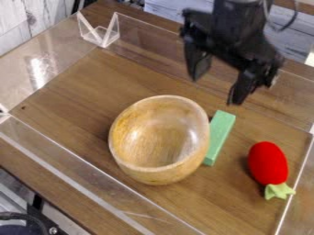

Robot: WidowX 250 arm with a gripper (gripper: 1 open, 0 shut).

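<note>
My gripper (pixel 240 60) hangs blurred at the top right, raised behind the wooden bowl (pixel 157 138) and above the table, apparently open with nothing visible in it. A light green block (pixel 218 139) lies just right of the bowl. A red object with a pale green top (pixel 269 163), like a toy vegetable, lies at the lower right.
The wooden table (pixel 86 110) has free room at the left and along the bottom. A clear plastic piece (pixel 101 29) stands at the top left, near the table's edge.
</note>
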